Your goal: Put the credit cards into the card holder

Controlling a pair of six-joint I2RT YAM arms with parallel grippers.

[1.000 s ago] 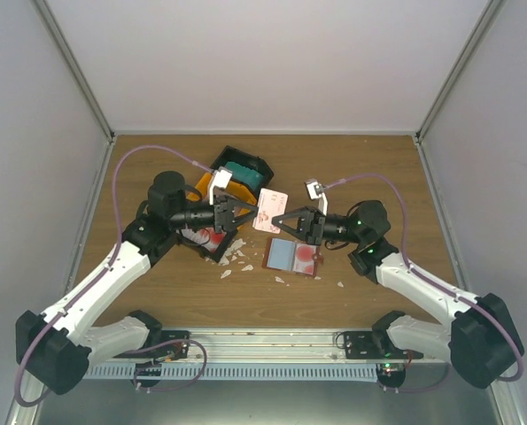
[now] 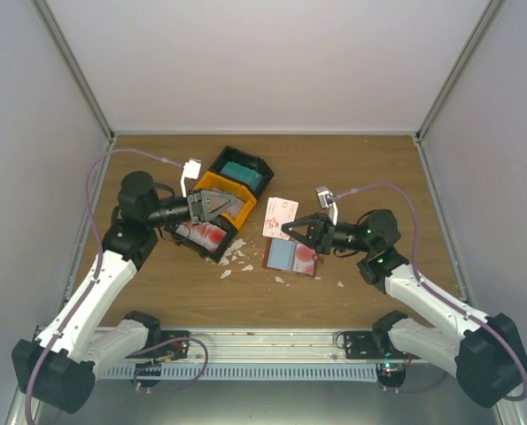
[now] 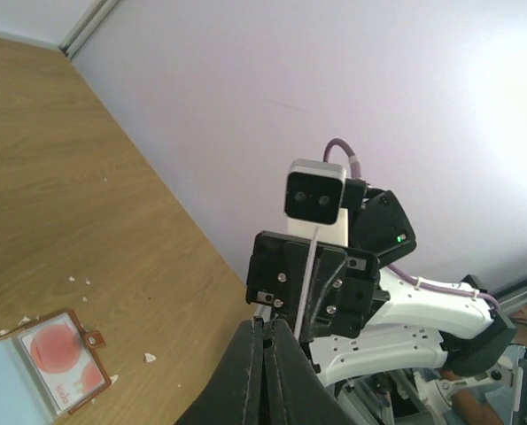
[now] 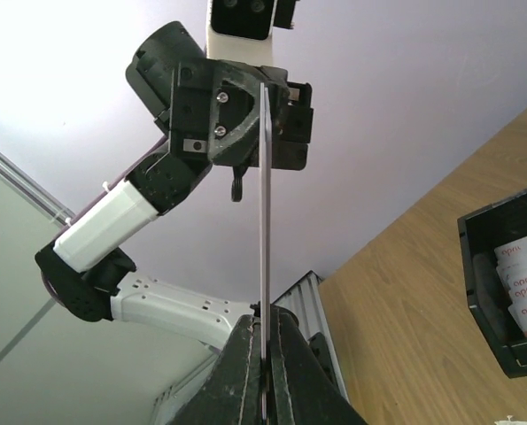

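A white card with red print point(image 2: 280, 217) hangs over the table, its lower right part held by my right gripper point(image 2: 286, 227), which is shut on it. That card point(image 4: 265, 204) appears edge-on in the right wrist view, rising from between the fingers. To the left, clear of the card, my left gripper point(image 2: 232, 202) is shut; its fingertips meet in the left wrist view, nothing showing between them. Below the held card lies the open brown card holder point(image 2: 266, 257), with a pale blue left side and a red-and-white card point(image 3: 58, 352) in its right side.
Black bin point(image 2: 265, 168) with teal packs, orange bin point(image 2: 249, 209) and another black bin point(image 4: 486, 305) with red-and-white cards stand in a row at left. Paper scraps point(image 2: 237, 243) litter the wood between bins and holder. The table's right side is clear.
My left gripper was at the card's left edge and has let go, drawing away leftward over the bins. My right gripper has shifted slightly right with the card.
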